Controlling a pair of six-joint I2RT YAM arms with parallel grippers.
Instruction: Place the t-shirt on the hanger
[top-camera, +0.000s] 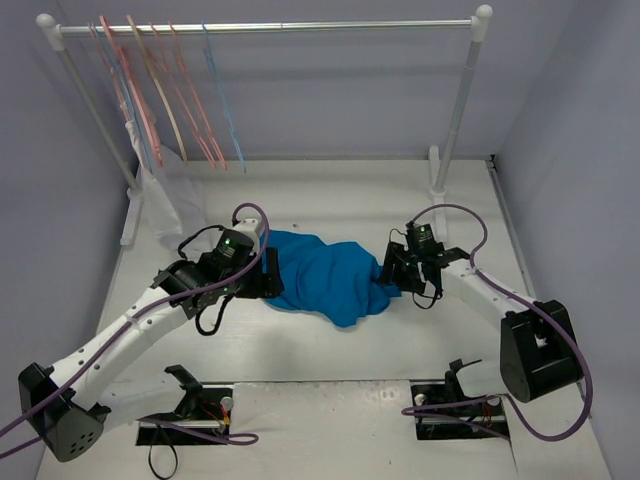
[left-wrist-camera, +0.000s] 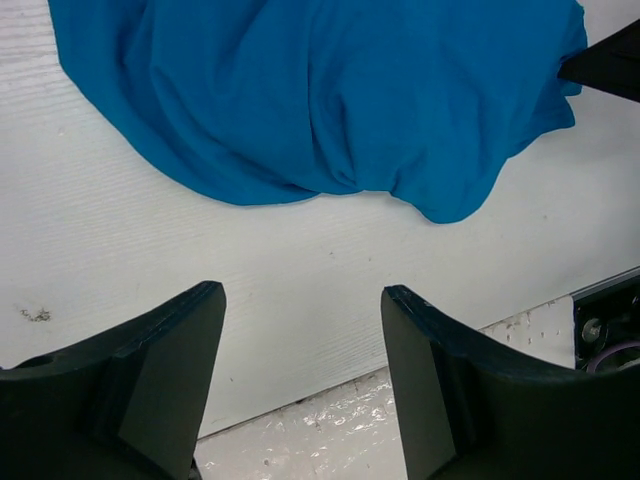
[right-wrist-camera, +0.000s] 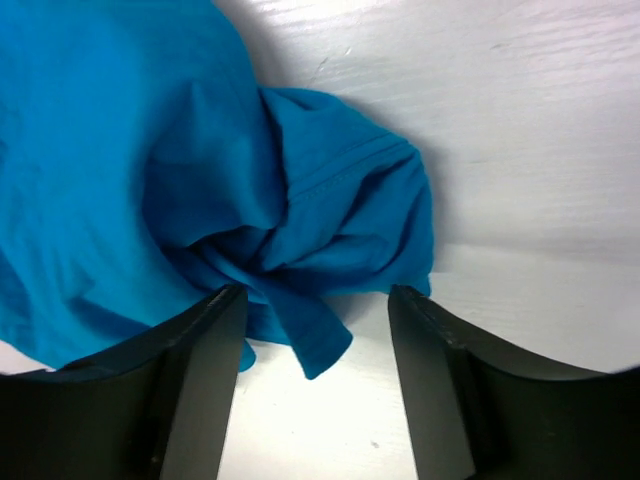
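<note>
The blue t-shirt (top-camera: 325, 275) lies crumpled in the middle of the table. At its left end is my left gripper (top-camera: 272, 275); in the left wrist view its fingers (left-wrist-camera: 185, 345) are apart with only bare table between them, and the cloth (left-wrist-camera: 330, 100) lies beyond. By the shirt's right end stands my right gripper (top-camera: 390, 270). Its fingers (right-wrist-camera: 205, 350) are apart as well, and a folded edge of the shirt (right-wrist-camera: 310, 325) reaches into the space between them. Several hangers (top-camera: 165, 95) in pink, blue and beige hang at the left of the rail.
A metal rail (top-camera: 270, 28) on white posts (top-camera: 460, 110) spans the back. Some white cloth (top-camera: 172, 200) hangs at the left end. Bare table lies in front of and behind the shirt.
</note>
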